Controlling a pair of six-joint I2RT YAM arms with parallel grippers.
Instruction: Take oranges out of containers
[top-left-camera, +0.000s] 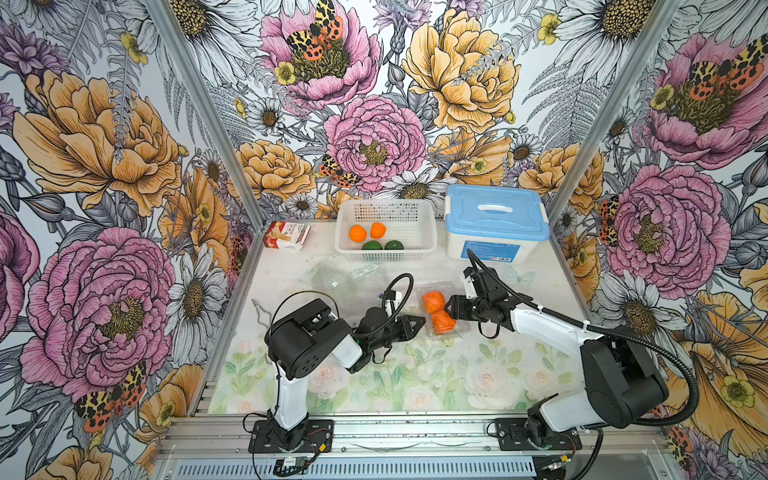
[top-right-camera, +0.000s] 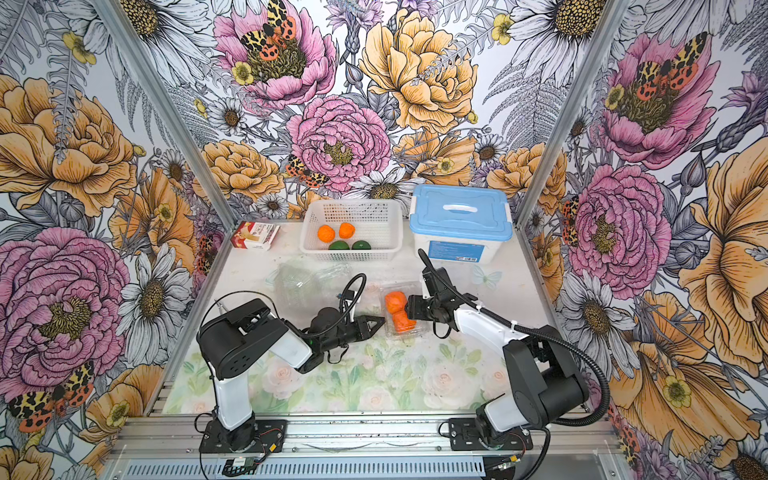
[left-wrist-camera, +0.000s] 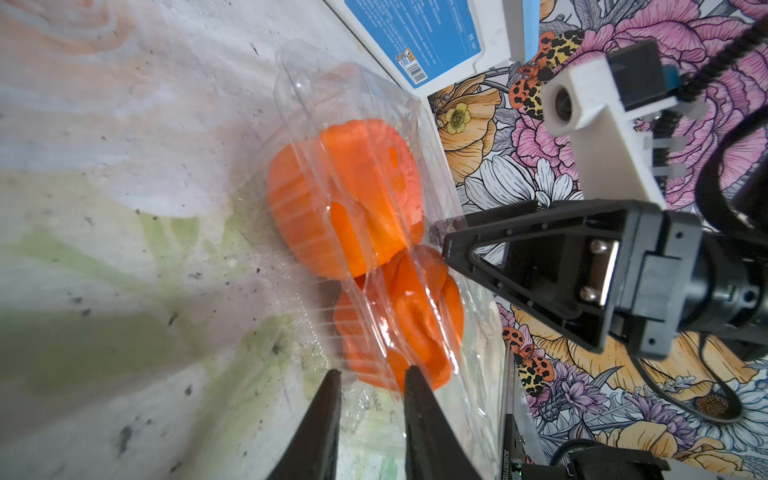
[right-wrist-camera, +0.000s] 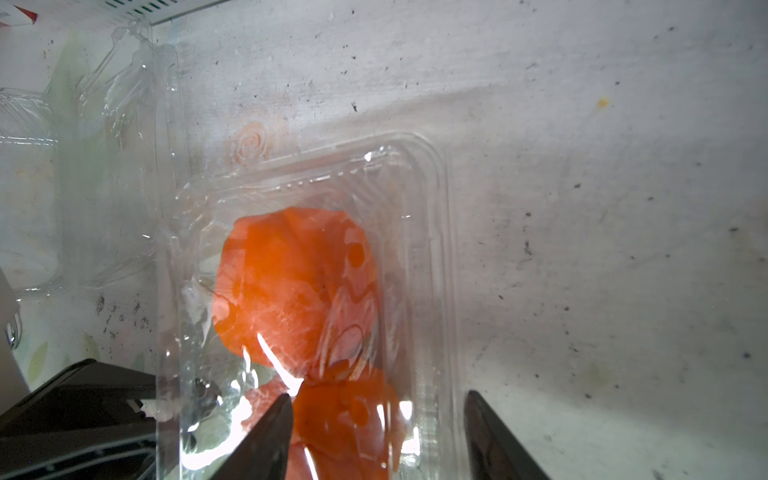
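Observation:
A clear plastic container (right-wrist-camera: 428, 256) holds two oranges, one behind the other (right-wrist-camera: 344, 424), in the middle of the table. My left gripper is just left of the container, low and part open, its tips against or near the clear wall. My right gripper is at the container's right side, part open over the lower orange and wall; whether it touches is unclear. A white basket (top-right-camera: 376, 220) at the back holds two more oranges (top-right-camera: 325, 233) and green fruits (top-right-camera: 361, 246).
An empty clear container (top-right-camera: 292, 280) lies left of it. A blue-lidded box (top-right-camera: 460, 224) stands back right, a red-white carton (top-right-camera: 254, 235) back left, and tongs (top-left-camera: 257, 312) at the left. The front of the table is clear.

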